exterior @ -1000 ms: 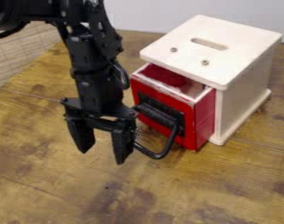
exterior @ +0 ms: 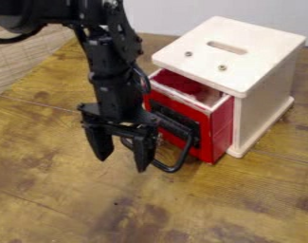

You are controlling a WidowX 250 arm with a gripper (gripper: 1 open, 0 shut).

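My black gripper (exterior: 122, 149) hangs open over the wooden floor, just left and in front of a white cabinet (exterior: 263, 100) with a red drawer (exterior: 214, 128). The drawer sticks out partly from the cabinet's front, its red interior showing at the top. A black handle shows on the drawer's face, partly hidden behind the gripper.
The wooden surface (exterior: 67, 204) is clear at the left and front. A beige woven mat (exterior: 17, 62) lies at the back left, and a pale wall stands behind the cabinet.
My gripper has moved slightly right and up, toward the red drawer, over the last second. The cabinet and drawer show no visible change.
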